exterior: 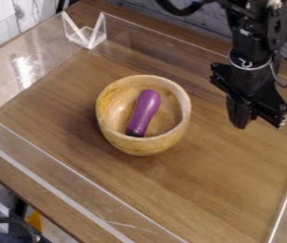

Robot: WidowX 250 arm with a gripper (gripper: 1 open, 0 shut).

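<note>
A wooden bowl [168, 131] stands left of centre on the table, with a purple eggplant-like object [143, 112] lying inside it. My black gripper [240, 118] is to the upper right of the bowl, above bare table and apart from the bowl. It is shut, with nothing visible between its fingers.
The wooden table [197, 190] is clear in front and to the right of the bowl, and also to the left. Clear plastic walls run along the left side, and a rail with clear brackets is at the back.
</note>
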